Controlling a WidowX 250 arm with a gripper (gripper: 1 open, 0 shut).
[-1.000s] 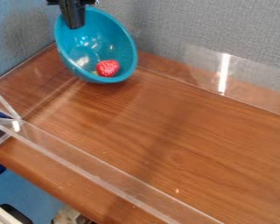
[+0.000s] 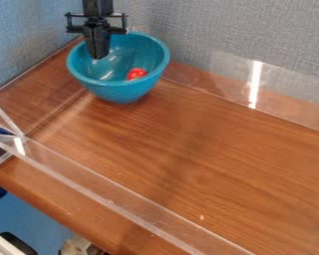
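Note:
A turquoise bowl (image 2: 121,87) sits at the back left of the wooden table. Inside it, toward the right, lies a small red object (image 2: 136,75). My dark gripper (image 2: 97,52) reaches down from the top over the bowl's left part, its tip near the back-left rim and interior. It looks shut; whether it touches the rim is not clear.
Clear plastic walls border the table along the back and the front left. Dark blue and white items (image 2: 1,140) stand at the left edge. The middle and right of the table are bare.
The bowl has gone from strongly tilted toward the camera to more level and a little lower. The red object has shifted right within it. My gripper has moved slightly right and down.

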